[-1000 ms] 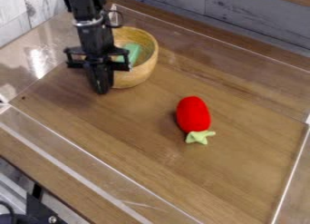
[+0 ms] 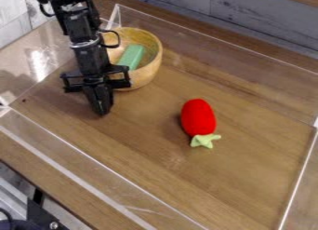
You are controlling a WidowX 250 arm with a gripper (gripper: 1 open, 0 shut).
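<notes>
The black robot gripper (image 2: pixel 99 94) reaches down from the upper left to just above the wooden table, at the left side of a yellow bowl (image 2: pixel 147 69); whether its fingers are apart or together is hard to make out. The bowl holds a green block (image 2: pixel 132 58) and is partly hidden behind the arm. A red vegetable toy with a green top (image 2: pixel 199 118), like a tomato or pepper, lies on the table right of centre.
The wooden table (image 2: pixel 149 169) is clear in the front and right. A grey wooden wall (image 2: pixel 236 15) runs along the back. Clear edging borders the table at left and right.
The gripper and arm have shifted a little to the left, now showing more of the green block. The red toy has not moved.
</notes>
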